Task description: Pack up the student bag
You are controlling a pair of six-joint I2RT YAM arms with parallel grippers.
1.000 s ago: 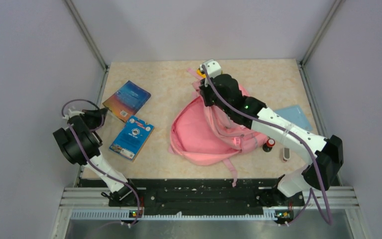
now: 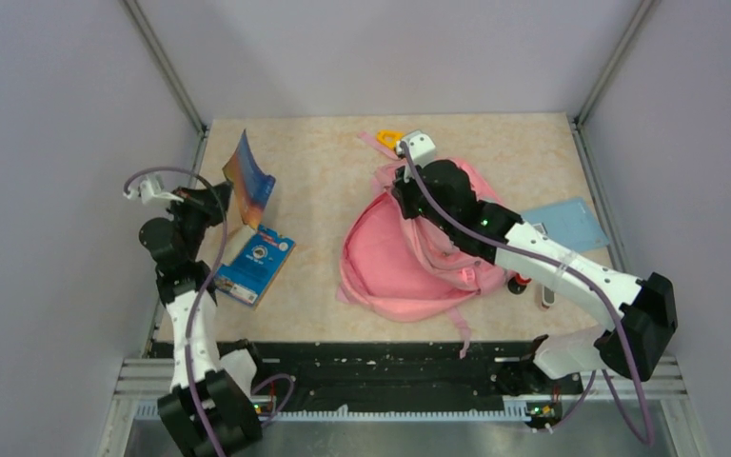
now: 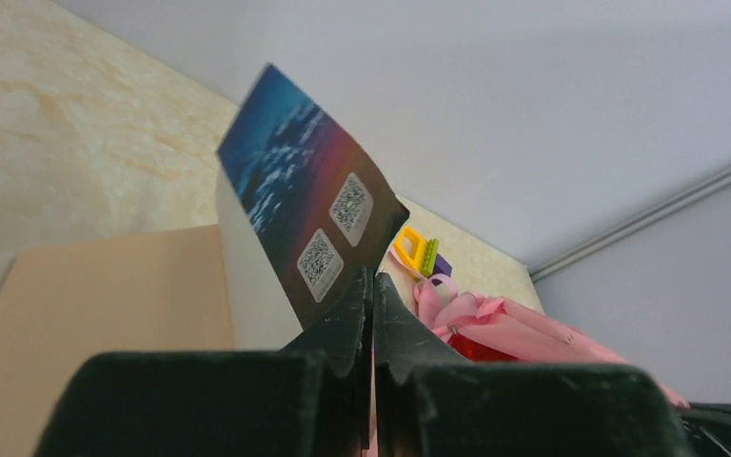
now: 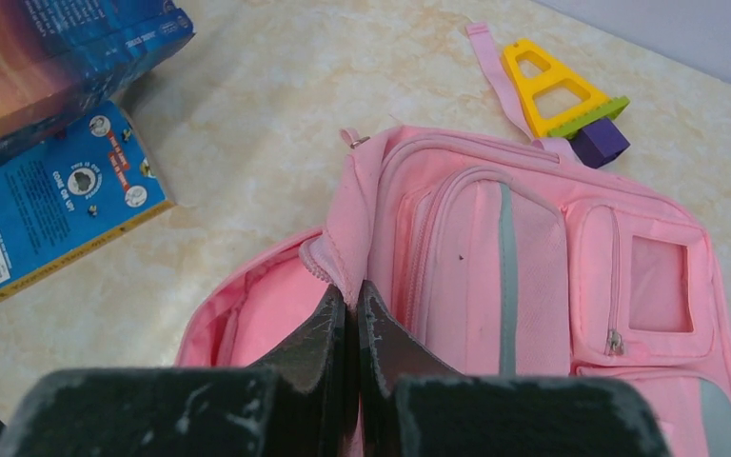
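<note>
The pink student bag (image 2: 409,257) lies open in mid-table. My right gripper is shut on the fabric rim of its opening. At the left, an orange-and-blue book (image 2: 250,181) stands raised and steeply tilted, with pale pages showing below its cover. The left wrist view shows its dark cover with two code squares (image 3: 322,265) reaching down to my left gripper, which is shut on the edge of that cover. A second blue book (image 2: 259,267) lies flat, partly overlapped in the top view by the raised one.
A yellow toy piece (image 4: 554,88) with green and purple parts lies behind the bag. To the right are a light-blue folder (image 2: 566,226), a dark bottle with a red cap (image 2: 518,283) and a small white item (image 2: 547,297). Bare table lies between books and bag.
The orange-and-blue book has swung up from lying flat to steeply tilted as my left gripper moved up and right. The right arm and the bag rim have shifted slightly right.
</note>
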